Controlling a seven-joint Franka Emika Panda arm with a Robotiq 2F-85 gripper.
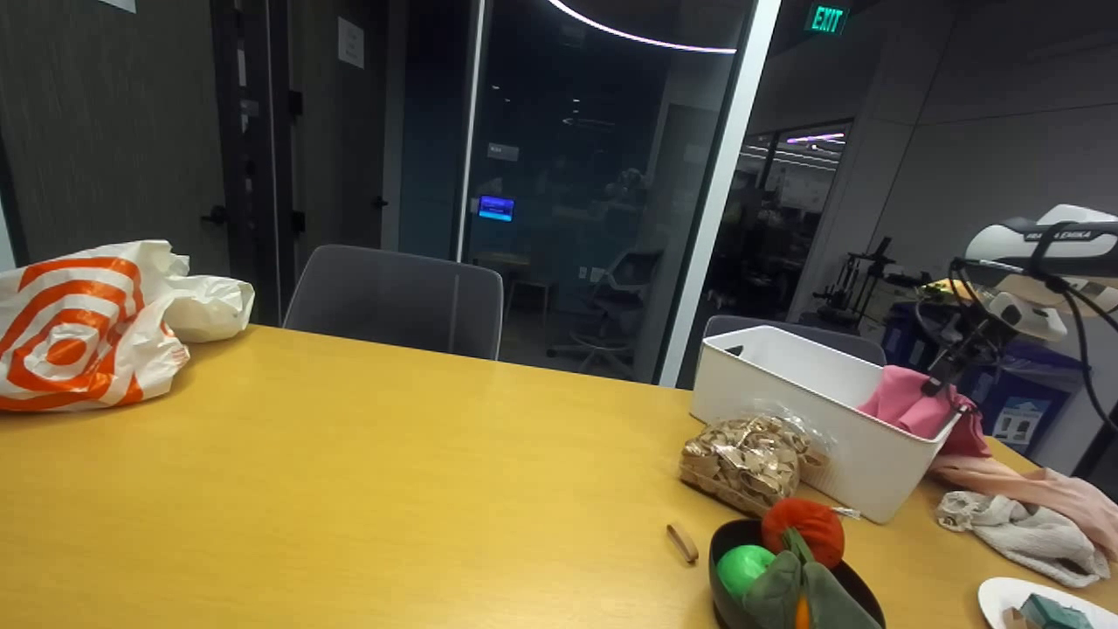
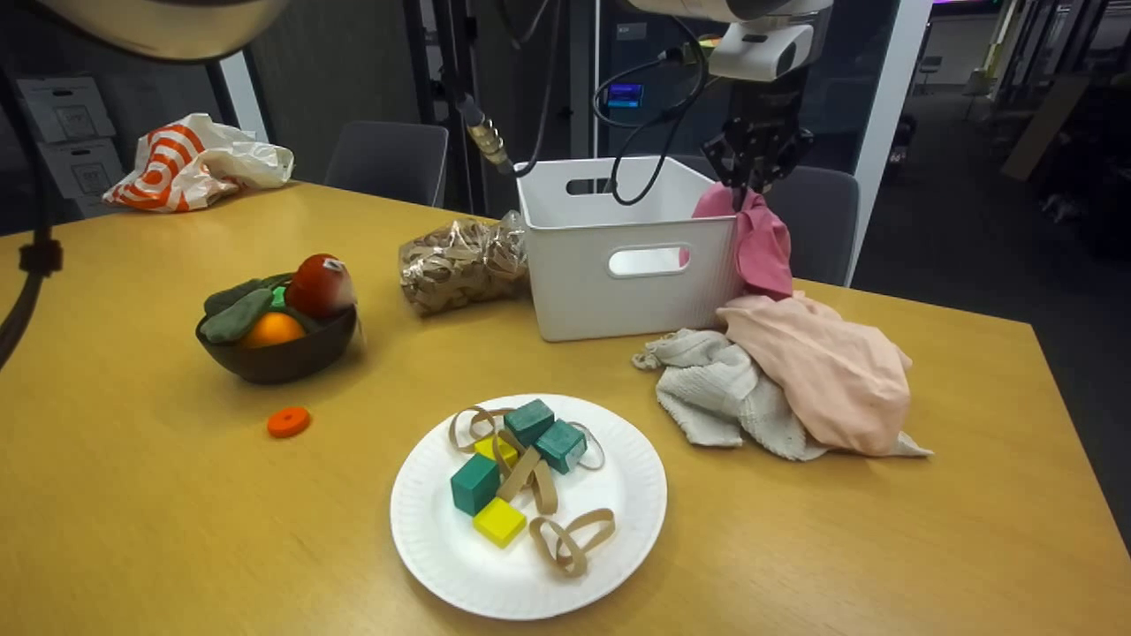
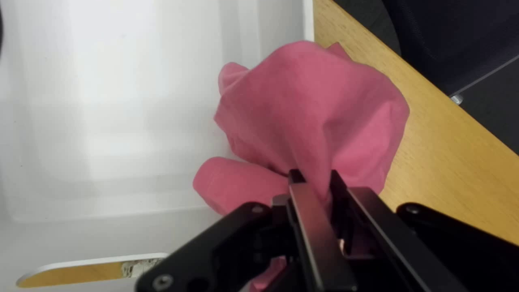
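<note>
A pink cloth is pinched in my gripper, its folds bunched between the two fingers. In the second exterior view the gripper points down at the right wall of the white bin. There the pink cloth is draped over that wall, part inside and part hanging outside. From the wrist view, the bin's floor beside the cloth looks bare. Below the hanging end lie a peach cloth and a grey-white cloth, heaped together on the table.
A bag of brown bands stands close against the bin's left side. Further off are a dark bowl of toy produce, an orange ring and a paper plate with blocks and bands. The table's left part is open except for a white and orange shopping bag.
</note>
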